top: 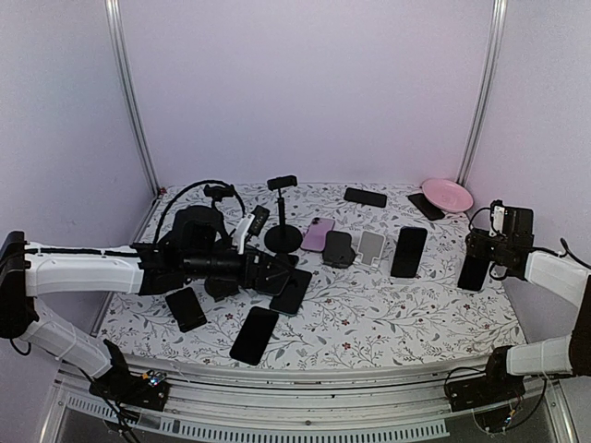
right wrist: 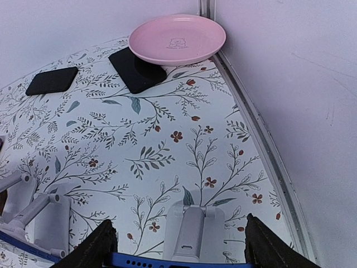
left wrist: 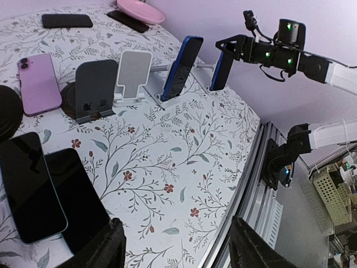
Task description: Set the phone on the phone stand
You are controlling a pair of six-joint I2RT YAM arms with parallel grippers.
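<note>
My right gripper (top: pixel 478 242) is shut on a dark phone (top: pixel 473 272) with a blue edge, held upright at the table's right side at a stand (right wrist: pixel 191 231), whose pale base and arm show beneath it. A phone (top: pixel 408 251) rests on another stand to its left. A white stand (top: pixel 371 247) and a grey stand (top: pixel 338 247) are empty. My left gripper is part open over the left of the table, above two dark phones (left wrist: pixel 28 184) lying overlapped, with nothing between its fingers.
On the table are a purple phone (top: pixel 317 234), a tall black stand (top: pixel 282 236), more dark phones (top: pixel 185 309), and a pink plate (top: pixel 447 195) at the back right. The front middle of the table is clear.
</note>
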